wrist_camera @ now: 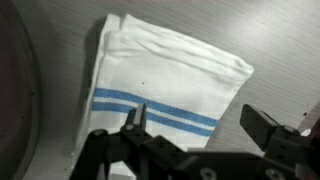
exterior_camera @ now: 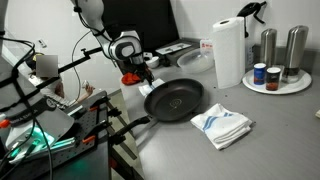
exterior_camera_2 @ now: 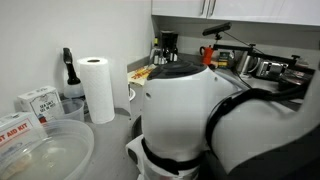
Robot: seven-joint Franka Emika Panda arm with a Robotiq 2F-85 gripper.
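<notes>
A white cloth with blue stripes (wrist_camera: 165, 85) lies on the counter in the wrist view, flat with a slightly wrinkled edge. My gripper is above it, fingers open and wide apart, with the striped part of the cloth showing between the fingers. In exterior view 1 the gripper (exterior_camera: 143, 74) is low over the far-left counter, close to a white cloth (exterior_camera: 148, 87) beside the pan; the arm hides part of that area. Another folded white cloth (exterior_camera: 222, 127) lies right of the pan. The white arm (exterior_camera_2: 180, 115) fills the foreground of exterior view 2, and the fingertips are hidden there.
The black frying pan (exterior_camera: 174, 100) stands close to the gripper, its handle pointing toward the front left. Behind are a clear bowl (exterior_camera: 198, 62) and a paper towel roll (exterior_camera: 230, 55). Jars and shakers occupy a white tray (exterior_camera: 278, 85). The front right counter is clear.
</notes>
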